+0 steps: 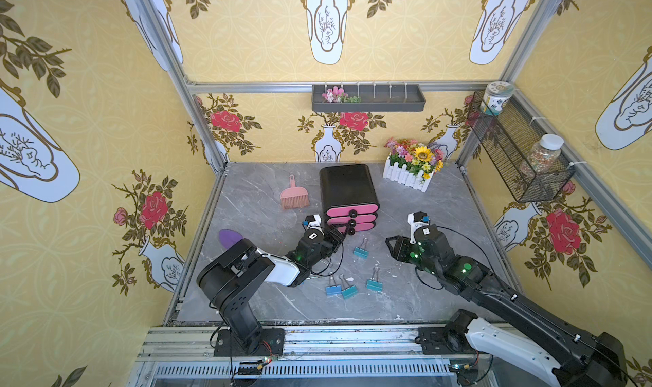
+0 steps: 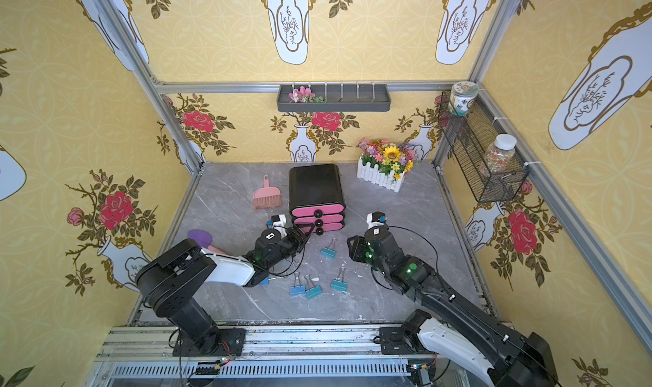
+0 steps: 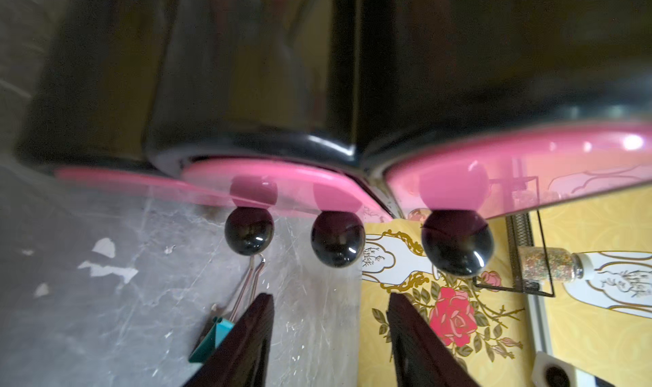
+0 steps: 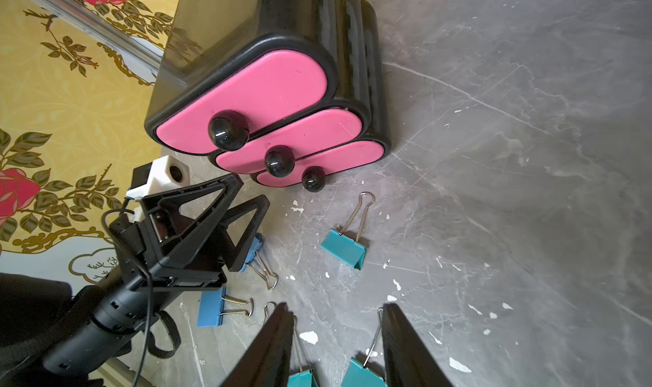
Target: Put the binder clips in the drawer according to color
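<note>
The black drawer unit (image 1: 348, 185) has three pink fronts with round black knobs, all shut. At its lower front, my left gripper points at the knobs, open and apart from them; the middle knob (image 3: 337, 239) lies just beyond the gap. My right gripper hovers to the right of the drawers, open and empty. One teal clip (image 4: 344, 247) lies by the drawer front, with two more, a teal clip (image 1: 349, 291) and another teal clip (image 1: 374, 285), nearer the table's front. A blue clip (image 4: 212, 307) and a second blue clip (image 4: 252, 252) show partly behind my left gripper.
A pink brush (image 1: 294, 195) lies left of the drawers and a flower planter (image 1: 411, 171) stands at the back right. A purple scoop (image 1: 230, 237) lies on the left. Table to the right of the drawers is clear.
</note>
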